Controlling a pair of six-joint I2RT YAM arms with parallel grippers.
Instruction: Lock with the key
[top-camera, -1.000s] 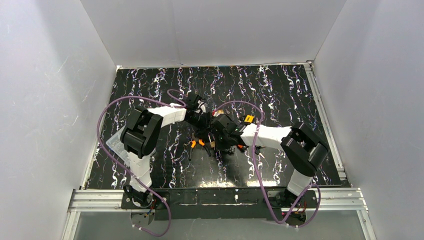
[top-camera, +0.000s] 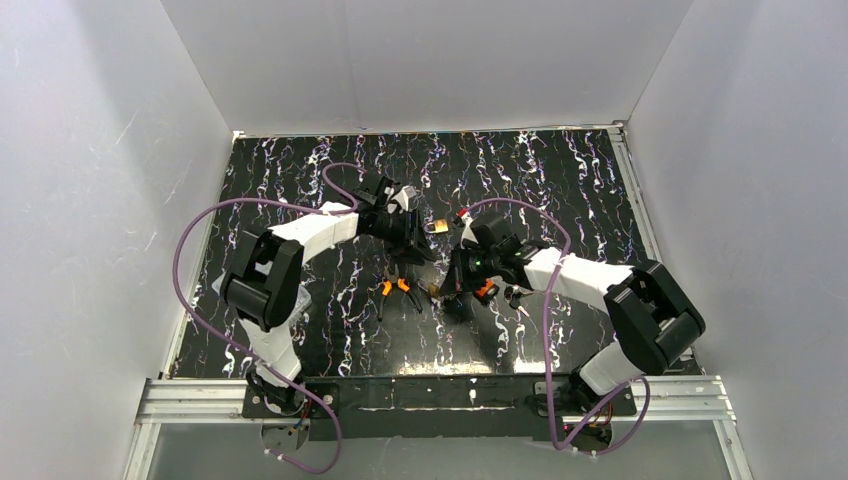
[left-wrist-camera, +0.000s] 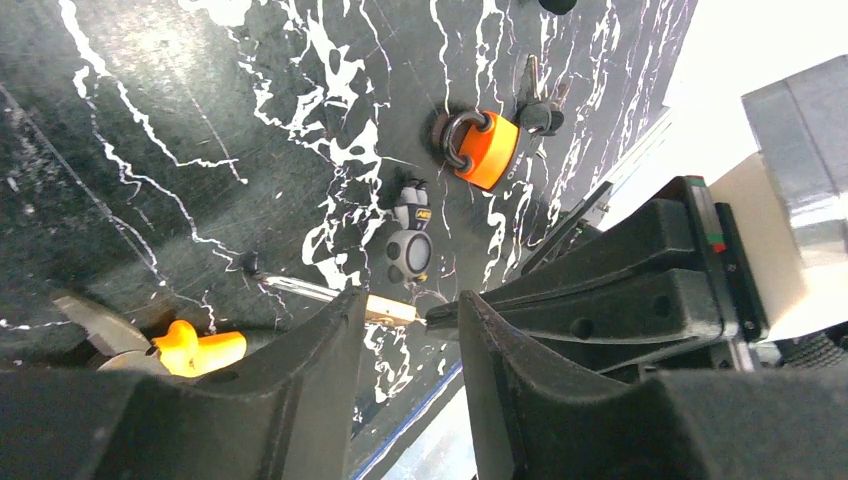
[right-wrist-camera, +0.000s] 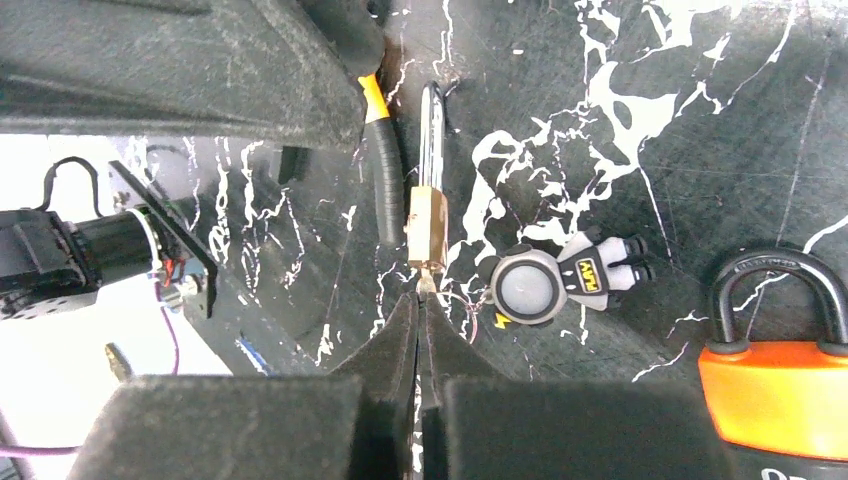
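Observation:
Between my two grippers is a brass padlock (right-wrist-camera: 427, 230) with a long steel shackle (right-wrist-camera: 432, 130) pointing away from my right gripper. A small key (right-wrist-camera: 427, 282) sits at the end of its body, and my right gripper is shut on the key's far end, fingertips pressed together. How far the key is in cannot be made out. Close by, my left gripper stands open, its fingers (left-wrist-camera: 335, 340) apart; the padlock (left-wrist-camera: 390, 310) shows beyond the gap, not gripped by them. Whether the padlock touches the table is unclear.
Beside the brass padlock lies a grey figure-shaped trinket (right-wrist-camera: 525, 285). An orange padlock (right-wrist-camera: 780, 400) is farther right. Orange-handled pliers (top-camera: 400, 286) lie below my left gripper, and another gold padlock (top-camera: 437, 227) behind. Loose keys (top-camera: 517, 300) rest under the right arm.
My left gripper has moved back and left, away from the brass padlock. My right gripper has shifted to the right, and the padlock has moved slightly right too.

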